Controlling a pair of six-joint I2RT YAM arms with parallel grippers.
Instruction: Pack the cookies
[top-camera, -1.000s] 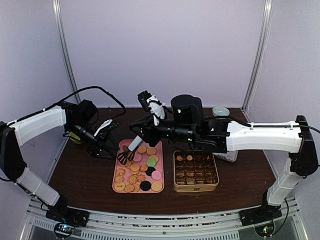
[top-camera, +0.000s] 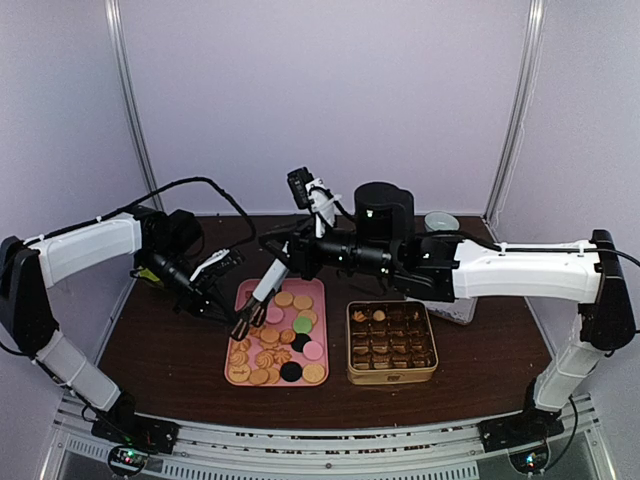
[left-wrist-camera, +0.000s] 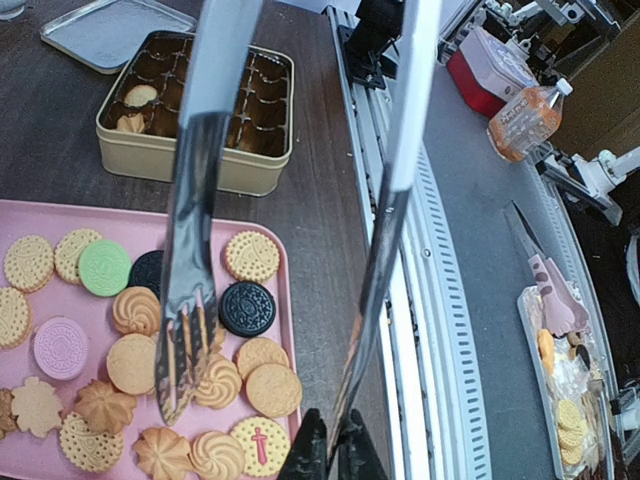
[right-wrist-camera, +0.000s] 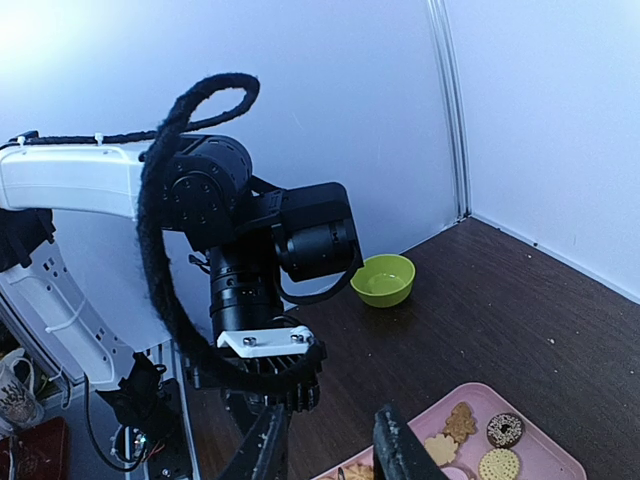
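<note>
White-handled tongs (top-camera: 268, 287) with metal fork-like ends hang over the pink cookie tray (top-camera: 320, 290), held at their upper part in my right gripper (top-camera: 285, 250). In the left wrist view the tongs' two arms stand apart, one fork end (left-wrist-camera: 190, 340) over the cookies. The other arm's tip (left-wrist-camera: 345, 400) runs down into my left gripper, which is shut on it. Right fingers (right-wrist-camera: 395, 450) show at the bottom edge of the right wrist view; the tongs are barely discernible there. A gold sectioned tin (top-camera: 390, 375) holds a few cookies at its back left.
Behind the tin are a metal tray (top-camera: 455, 310) and a pale bowl (top-camera: 440, 222). A green bowl (right-wrist-camera: 383, 280) stands past the left arm. Both arms meet closely above the tray; the table's front strip is clear.
The right gripper has shifted slightly right and up. More of the tongs' white handle shows now, and their ends sit a little lower in the top view. The left arm has edged right.
</note>
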